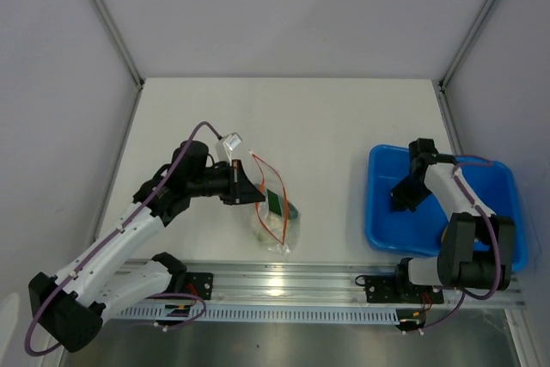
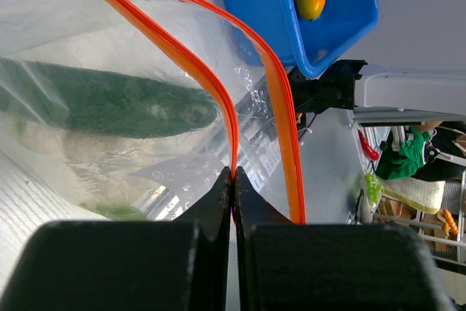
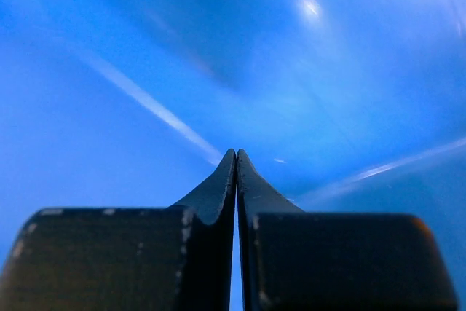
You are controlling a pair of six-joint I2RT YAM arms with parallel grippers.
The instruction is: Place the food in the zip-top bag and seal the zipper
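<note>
A clear zip bag [image 1: 275,221] with orange zipper edges and a long green item [image 2: 109,100] inside lies mid-table. My left gripper [image 1: 254,197] is shut on the bag's orange edge, seen between its fingertips in the left wrist view. My right gripper [image 1: 397,199] is down in the blue bin [image 1: 378,212], shut; in the right wrist view only blue plastic shows around its tips [image 3: 236,156]. A yellow-orange food item [image 2: 309,1] lies in the bin, mostly hidden by the right arm in the top view.
The table's back and left are clear. Walls stand at both sides and the back; the metal rail runs along the front edge. The bin takes up the right end of the table.
</note>
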